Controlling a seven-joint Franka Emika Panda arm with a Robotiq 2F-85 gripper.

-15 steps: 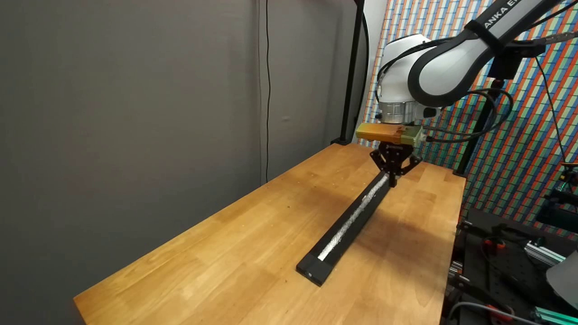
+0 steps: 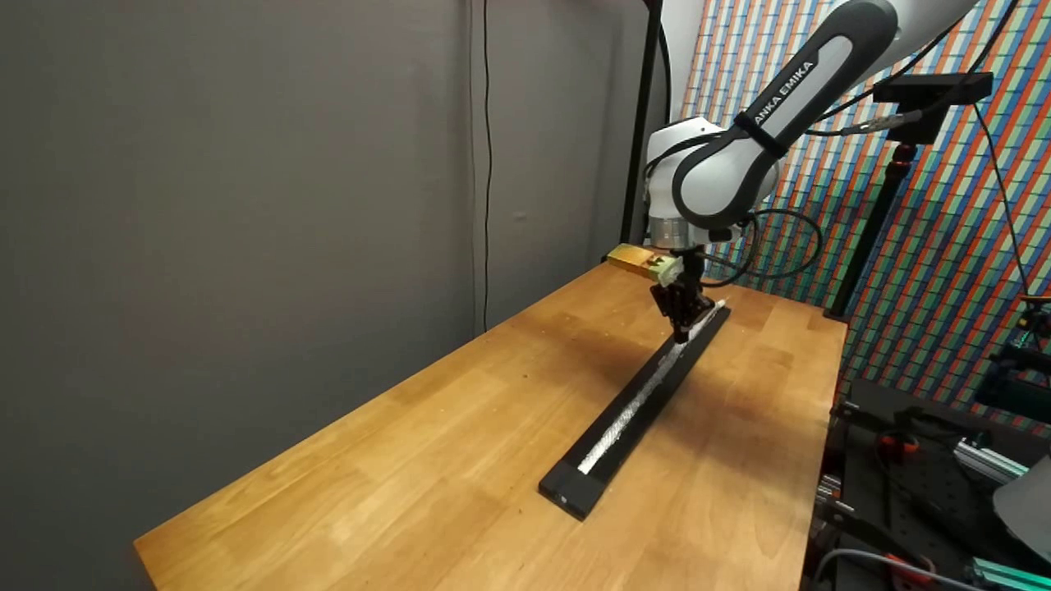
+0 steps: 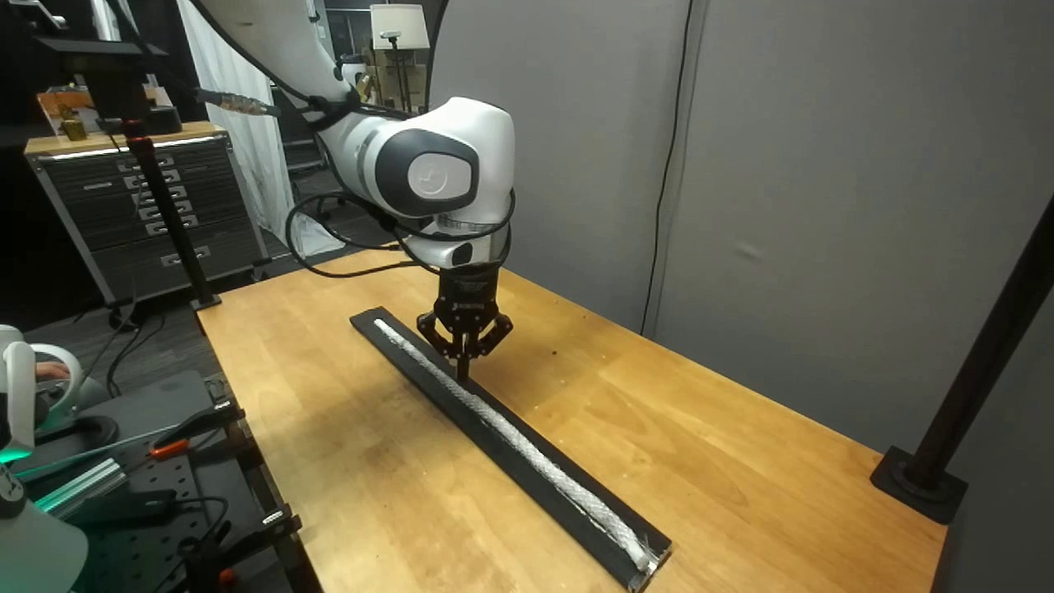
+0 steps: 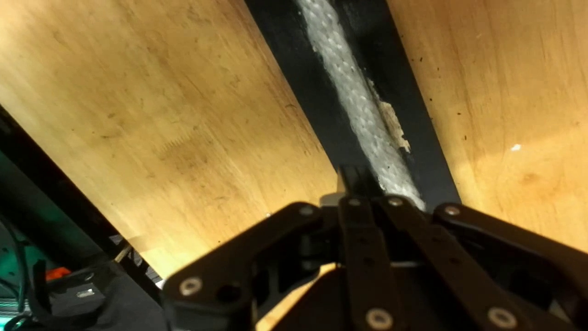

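Note:
A long black board [image 2: 563, 482] lies diagonally across the wooden table. Along its middle runs a white braided rope [image 3: 533, 455], lying lengthwise and nearly straight. My gripper [image 3: 464, 375] points down over the far half of the board, its tips at or just above the edge beside the rope. Its two black fingers are together, and nothing shows between them. From the wrist view, the gripper covers part of the board, while the rope [image 4: 353, 96] passes alongside the fingertips. Whether the tips touch the board or rope cannot be told.
The wooden table [image 2: 414, 433] is bare around the board. A grey wall [image 2: 296, 197] borders one long side, and a black post [image 3: 949, 395] stands at a corner. Beside the other edge is a dark cart [image 3: 148, 494] with tools.
My arm has swung left in exterior view 1 and the gripper has turned about its vertical axis. It now stands over the board a little nearer its middle. Board and rope look unmoved.

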